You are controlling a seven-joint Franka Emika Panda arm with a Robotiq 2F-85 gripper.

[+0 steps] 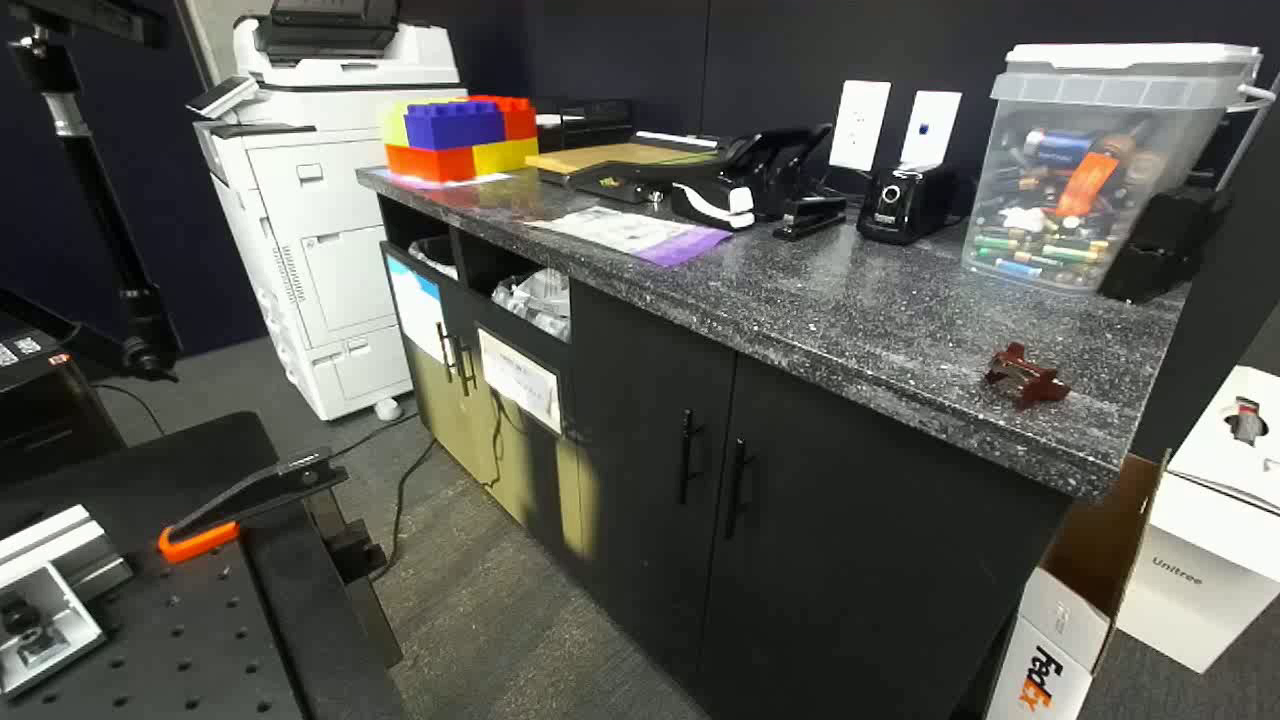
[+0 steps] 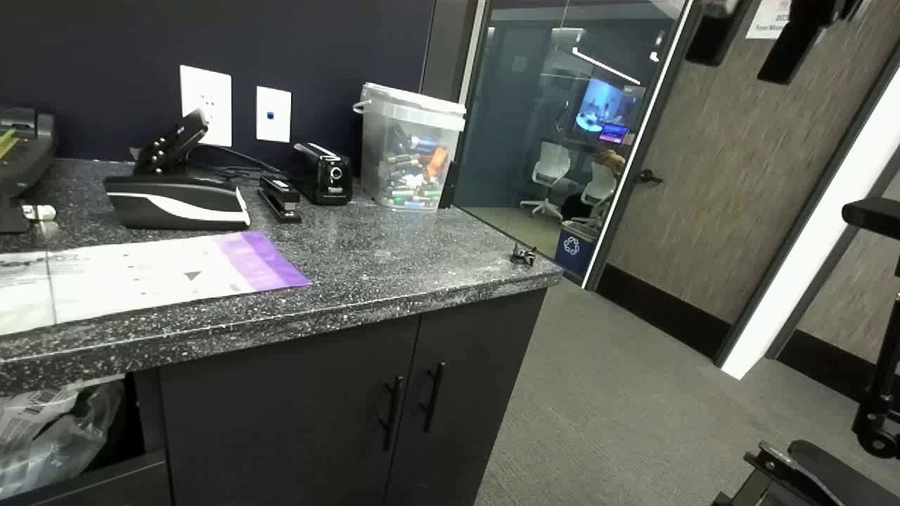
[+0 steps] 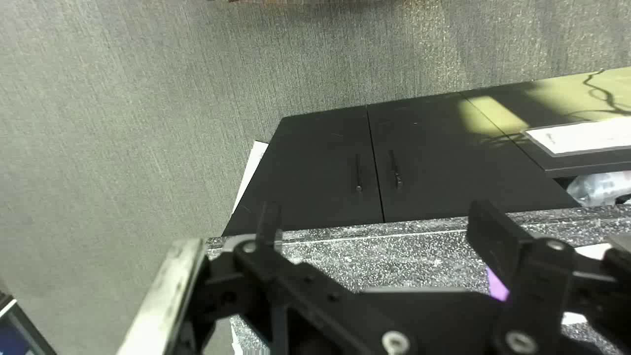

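Note:
In the wrist view my gripper is open, its two dark fingers wide apart with nothing between them. Behind the gap are the speckled counter's edge and the black cabinet doors (image 3: 319,165). Toward the counter's (image 1: 828,312) near right corner lies a small dark-red object (image 1: 1026,376) with jutting arms; the second exterior view also has this small object (image 2: 524,254) close to the corner. It does not show in the wrist view. Two dark pieces at the top right of the second exterior view may belong to my gripper, but I cannot tell.
A clear lidded bucket (image 1: 1068,180) of batteries stands at the back of the counter. Left of it are a black sharpener (image 1: 906,204), a stapler (image 2: 279,199) and a purple-edged paper (image 1: 636,232). Colored blocks (image 1: 462,136) sit at the far end. Bare counter surrounds the dark-red object.

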